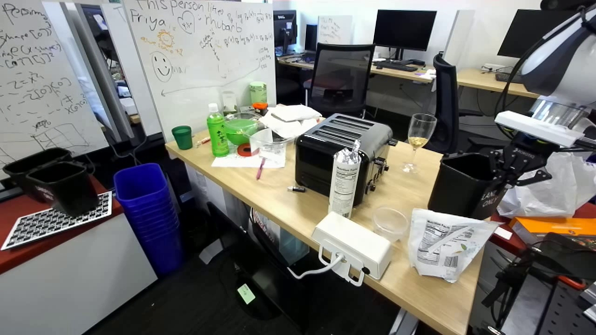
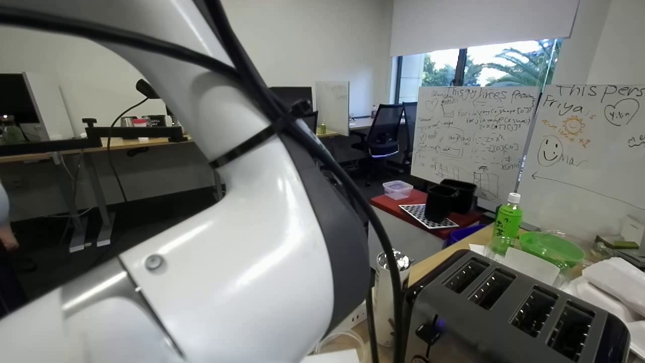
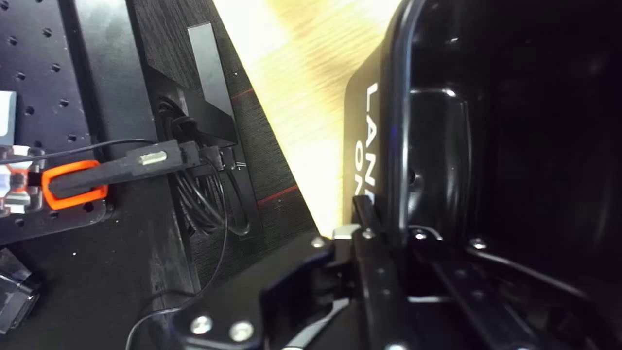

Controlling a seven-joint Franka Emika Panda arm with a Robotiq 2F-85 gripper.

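Note:
A black bin with white lettering is at the right end of the wooden table in exterior view 1, tilted a little. My gripper is shut on its right-hand rim. The wrist view has the bin's wall and rim running down between the fingers, with one finger outside by the lettering and the other inside; the gripper pinches it there. The bin's inside is dark, and I make out nothing in it. Whether its base touches the table cannot be told. Exterior view 2 shows only my arm, not the gripper.
A white pouch stands close in front of the bin, and a wine glass behind it to the left. The toaster, clear bowl and white power box crowd the table's middle. A plastic bag lies to the right.

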